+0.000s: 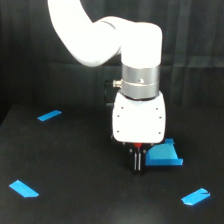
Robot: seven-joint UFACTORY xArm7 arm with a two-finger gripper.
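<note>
From the arm above, my gripper (137, 160) reaches straight down to the dark tabletop, near the middle of the camera view. Its thin dark fingers stand close together, shut on nothing, below the gripper's own small red light. Only bits of red show around the fingers, just under the white hand. A blue piece (163, 154) lies just to the right of the hand.
Blue tape strips mark the black table (80, 165): one at the back left (49, 115), one at the front left (24, 188) and one at the front right (196, 197). The table is bare to the left and in front.
</note>
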